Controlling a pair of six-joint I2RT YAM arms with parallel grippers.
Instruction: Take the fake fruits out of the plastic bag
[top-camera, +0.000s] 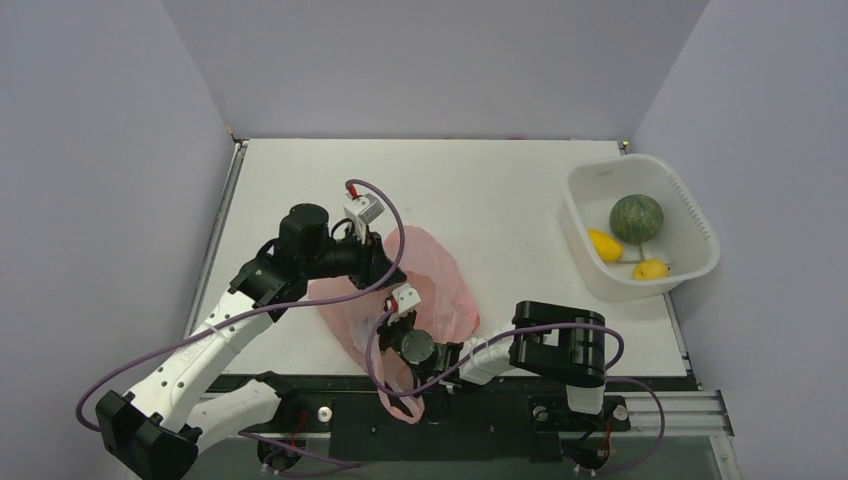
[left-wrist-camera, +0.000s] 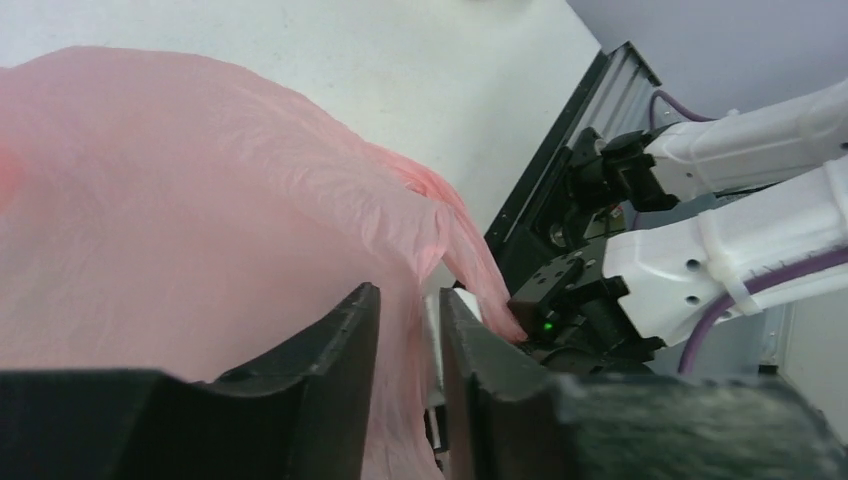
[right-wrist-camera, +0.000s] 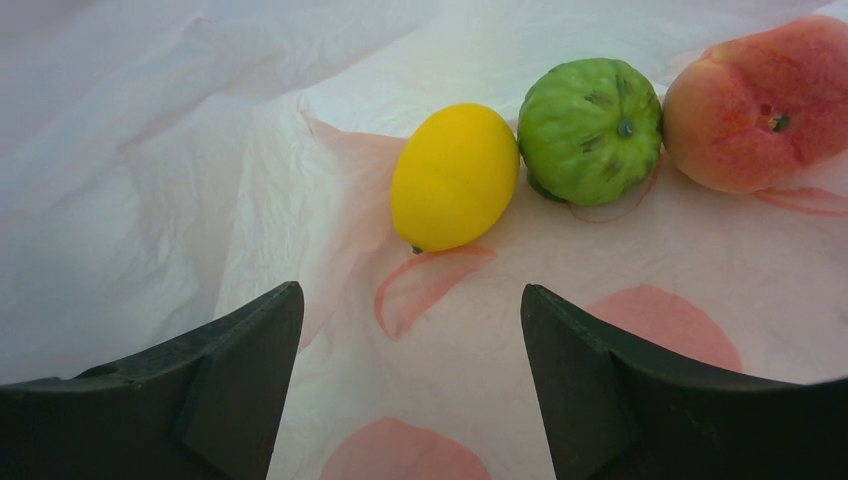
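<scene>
The pink translucent plastic bag (top-camera: 440, 280) lies on the white table. Inside it, in the right wrist view, a yellow lemon-like fruit (right-wrist-camera: 455, 178), a green striped fruit (right-wrist-camera: 590, 130) and a peach (right-wrist-camera: 760, 105) rest side by side. Before the yellow fruit, my right gripper is spread open, nothing between its fingers and bag film around it. My left gripper is part open above the bag; a fold of pink film (left-wrist-camera: 405, 340) shows between its fingers, though not whether they grip it.
A white bin (top-camera: 590, 265) at the right holds a green melon (top-camera: 636, 218), a yellow fruit (top-camera: 605, 245) and another yellow fruit (top-camera: 651, 269). Both arms are close together over the bag. Bare table lies behind it and to its right.
</scene>
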